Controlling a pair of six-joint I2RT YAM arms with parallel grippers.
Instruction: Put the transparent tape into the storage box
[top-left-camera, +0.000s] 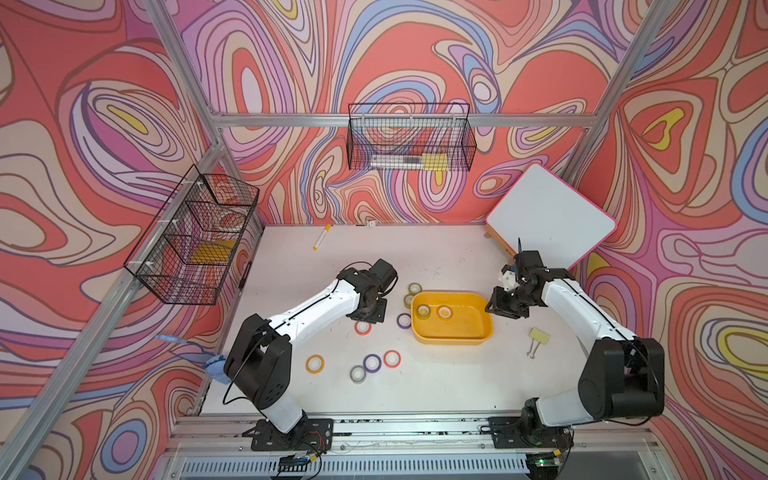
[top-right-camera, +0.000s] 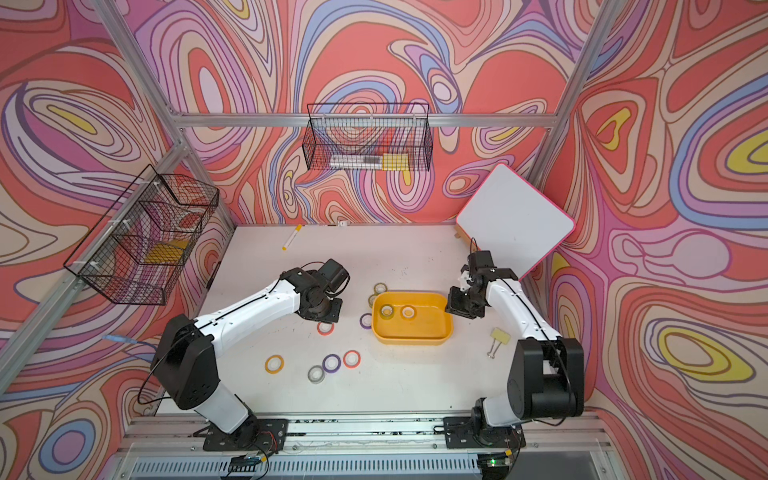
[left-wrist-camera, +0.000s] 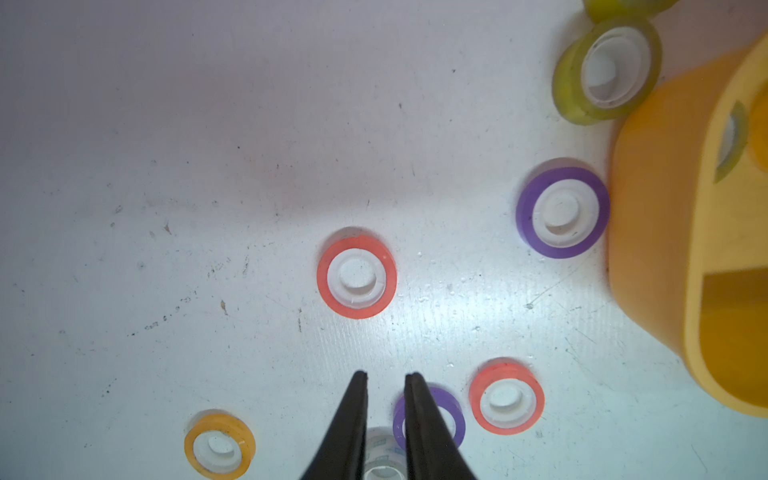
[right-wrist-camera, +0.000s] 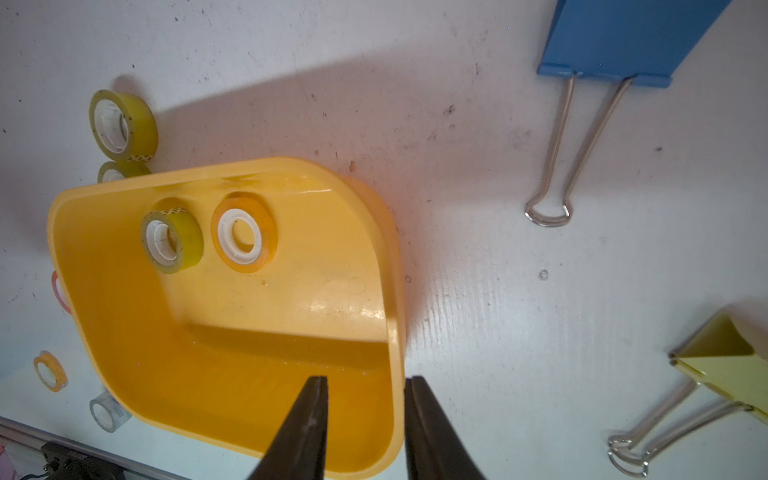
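The yellow storage box (right-wrist-camera: 320, 288) holds a yellowish transparent tape (right-wrist-camera: 184, 236) and an orange tape (right-wrist-camera: 248, 232). Two more yellowish tapes (left-wrist-camera: 572, 88) stand just outside its back left corner. A clear tape (right-wrist-camera: 112, 412) lies near the front of the table, beside a purple one. My left gripper hangs over the table left of the box, part open, with nothing visible between its fingers. My right gripper is above the box's right end, part open, with nothing visible held.
Red tapes (left-wrist-camera: 356, 292), purple tapes (left-wrist-camera: 560, 240) and an orange tape (left-wrist-camera: 220, 432) lie left of the box. A blue clip (right-wrist-camera: 616, 36) and yellow clip (right-wrist-camera: 720, 360) lie right of it. A white board (top-left-camera: 548, 212) leans at the back right. The back middle is clear.
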